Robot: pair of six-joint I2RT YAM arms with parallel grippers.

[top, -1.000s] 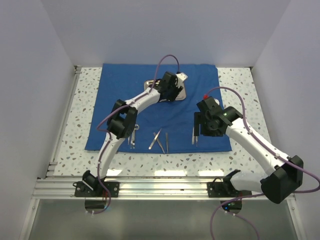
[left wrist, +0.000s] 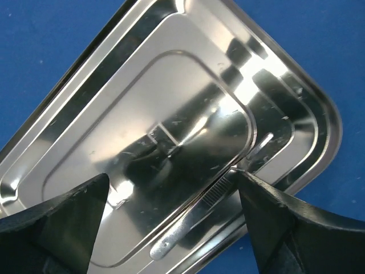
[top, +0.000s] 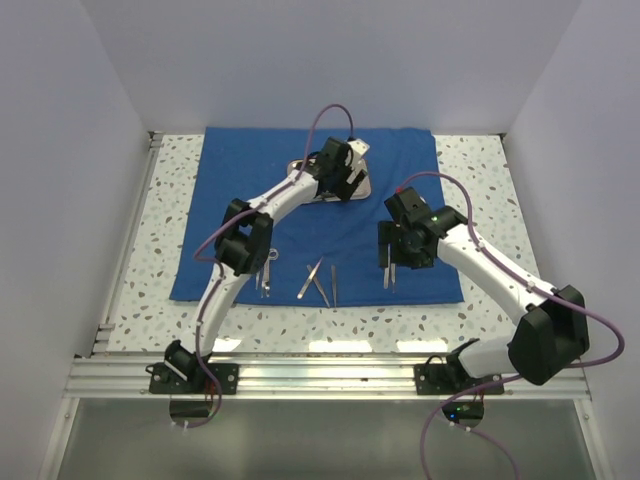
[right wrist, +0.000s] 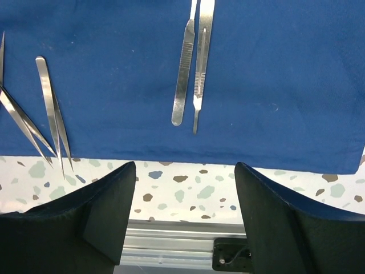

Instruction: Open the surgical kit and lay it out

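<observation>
The steel tray (left wrist: 131,108) lies on the blue cloth (top: 230,170) at the back. My left gripper is open low over it, and a scalpel handle (left wrist: 177,233) lies in the tray beside the right finger. My right gripper is open above the front right of the cloth, nothing between its fingers. Below it lie two slim instruments, a handle (right wrist: 182,74) and a scalpel handle (right wrist: 202,63), side by side. Tweezers (right wrist: 48,100) lie to their left, with more instruments (top: 268,275) further left.
The cloth covers most of the speckled table (top: 480,190); its middle is partly clear between tray and instruments. Both arms reach over it. Walls close in the sides and back, with a metal rail along the front edge.
My right arm has moved a little toward the back and left. My left gripper has shifted slightly over the tray. The instruments on the cloth look unchanged.
</observation>
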